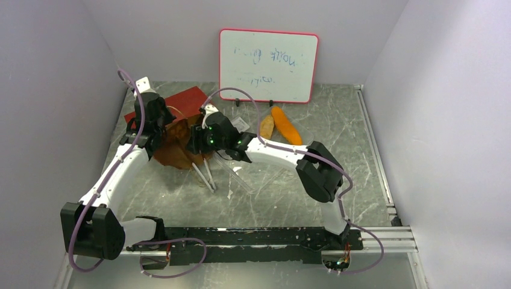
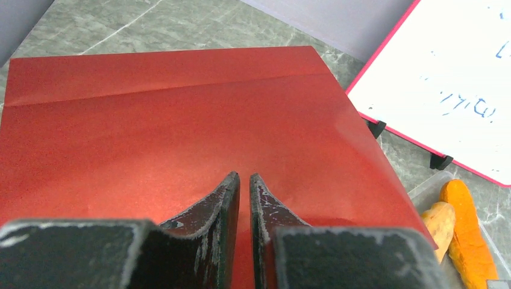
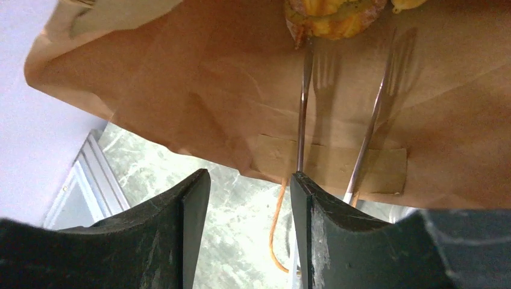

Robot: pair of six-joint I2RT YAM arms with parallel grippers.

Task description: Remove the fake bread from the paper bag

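Note:
The open paper bag (image 1: 173,155), red outside (image 2: 181,126) and brown inside (image 3: 229,90), lies at the back left. My left gripper is shut on the bag at its upper part. In the right wrist view, fake bread (image 3: 334,15) shows inside the bag at the top edge, with a pair of metal tongs below it. My right gripper stands open at the bag's mouth, nothing between its fingers, short of the bread.
A whiteboard (image 1: 267,63) stands at the back. A long orange loaf (image 1: 288,126) and a smaller tan one (image 1: 266,127) lie right of the bag. The table's right side is clear.

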